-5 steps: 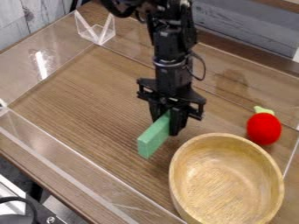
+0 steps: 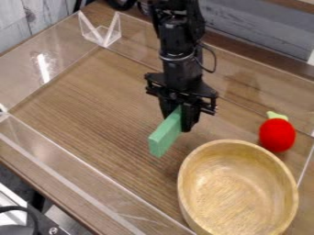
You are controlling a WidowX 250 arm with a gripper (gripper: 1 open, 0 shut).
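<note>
A green rectangular object (image 2: 164, 137) is held upright and slightly tilted by my black gripper (image 2: 178, 112), which is shut on it at its upper end, above the middle of the wooden table. The lower end of the object hangs toward the front; whether it touches the table is hard to tell.
A large yellow bowl (image 2: 193, 191) fills the front right. A red tomato-like object (image 2: 276, 137) with a green top lies at the right. A clear plastic V-shaped piece (image 2: 101, 29) stands at the back left. The table's left half is otherwise clear.
My gripper, holding the green object, has lifted a little. The bowl and red object have not moved.
</note>
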